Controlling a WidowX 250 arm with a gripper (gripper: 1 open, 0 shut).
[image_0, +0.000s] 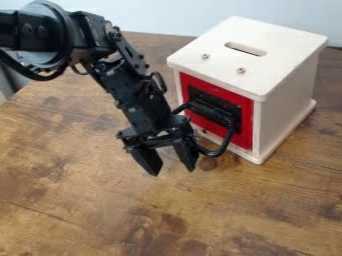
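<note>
My black gripper (167, 160) hangs over the wooden table, in front and to the left of a pale wooden box (281, 85). Its two fingers point down and stand apart, with nothing between them. The box has a slot on its flat top and a red front panel (207, 78) that carries a black fitting (214, 105). A black curved piece, a handle or cable, runs from that fitting down behind my gripper; where it ends is unclear.
The wooden table (254, 210) is clear in the foreground and to the right. A pale wall lies behind the table at the top left.
</note>
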